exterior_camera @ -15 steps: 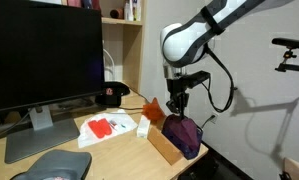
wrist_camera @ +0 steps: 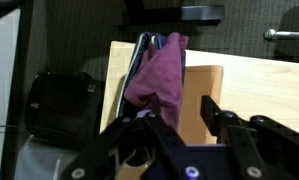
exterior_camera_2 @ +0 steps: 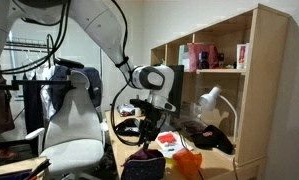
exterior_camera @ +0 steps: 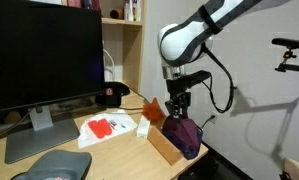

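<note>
A dark purple cloth [wrist_camera: 161, 78] lies bunched beside a brown board. Dark material shows beneath it in the wrist view. In exterior view 1 the cloth [exterior_camera: 184, 136] drapes beside the board at the table's right edge. Just above the cloth, my gripper [exterior_camera: 179, 108] points downward. From the wrist, the gripper has its fingers apart, with the cloth showing in the gap. Whether the fingers touch the cloth cannot be made out.
An orange item [exterior_camera: 153, 110] and a white box [exterior_camera: 143, 127] sit behind the brown board. Left of these lie a white sheet with a red item [exterior_camera: 100, 128], a monitor [exterior_camera: 49, 60] and a grey object [exterior_camera: 57, 165]. The table's front middle is clear.
The gripper's fingers look slightly different around the tips in exterior view 1. The arm, the cloth and the board show no clear movement.
</note>
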